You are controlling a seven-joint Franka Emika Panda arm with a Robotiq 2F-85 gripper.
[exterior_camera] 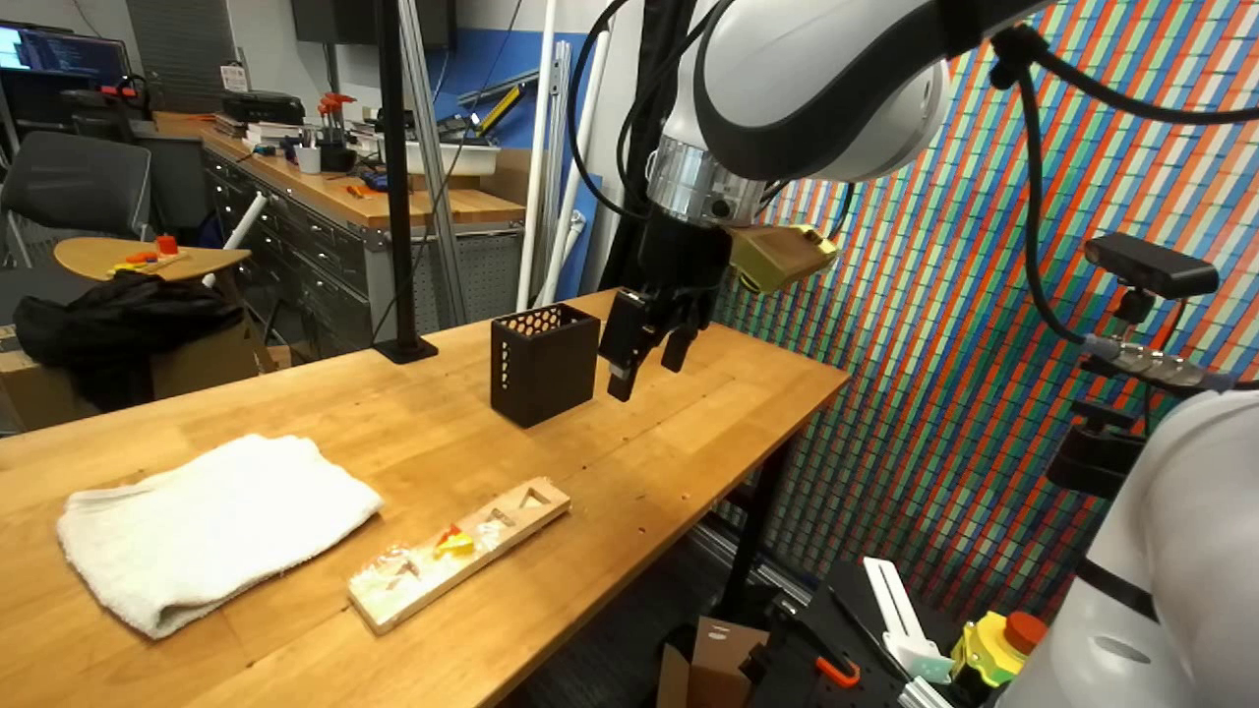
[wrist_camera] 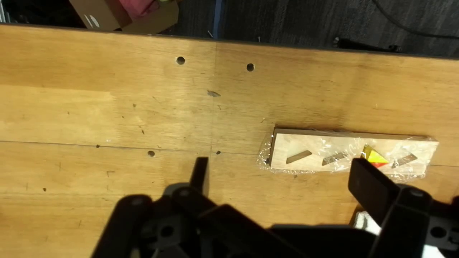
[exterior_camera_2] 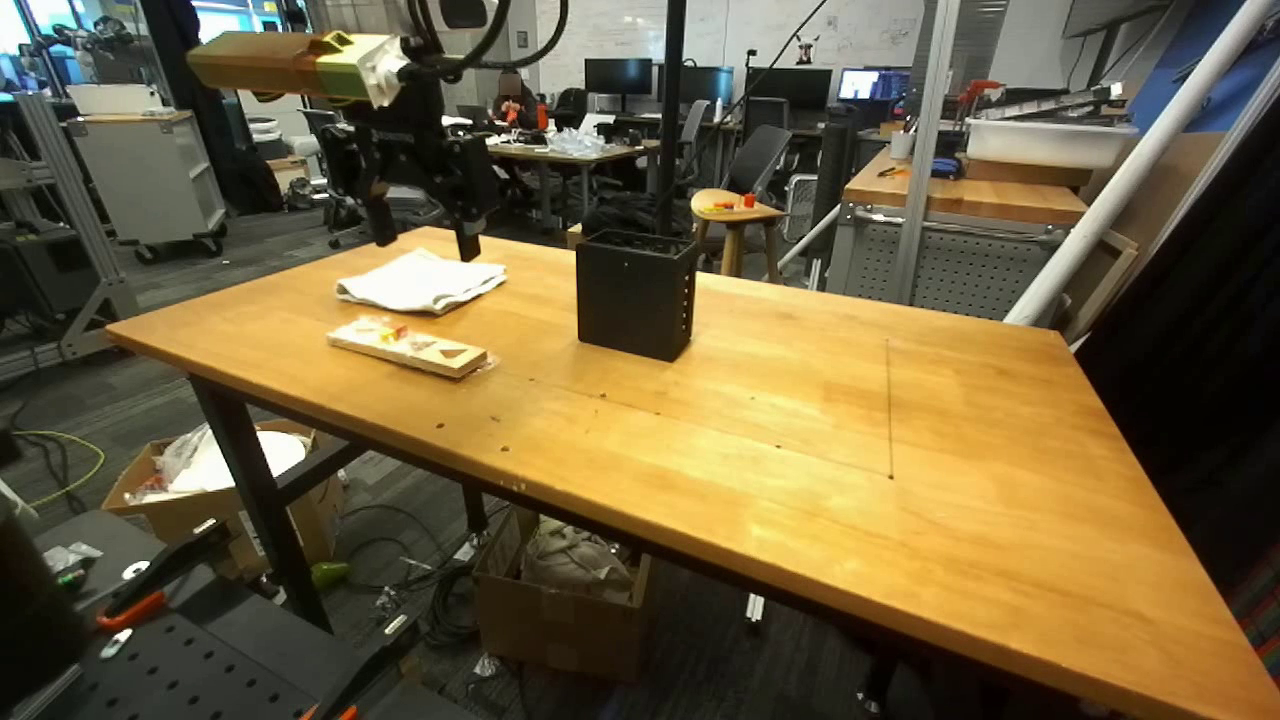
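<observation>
My gripper (exterior_camera: 646, 373) hangs above the table with its fingers wide apart. Between its fingers only bare tabletop and part of the board show in the wrist view. A long wooden board (exterior_camera: 413, 594) with triangular cut-outs lies flat, partly wrapped in clear plastic. One small yellow and red piece (wrist_camera: 377, 156) sits in or on the board; the plastic makes it hard to tell which. A folded white towel (exterior_camera: 224, 525) lies to the board's left in the first exterior view. The black open-topped box (exterior_camera_2: 630, 300) stands upright on the table, apart from both.
A black post (exterior_camera: 398, 236) rises at the table's back edge beyond the box. The wooden tabletop (exterior_camera_2: 828, 480) is widely clear on the right in the second exterior view. The front table edge (wrist_camera: 129, 34) drops to the floor, where cardboard boxes stand.
</observation>
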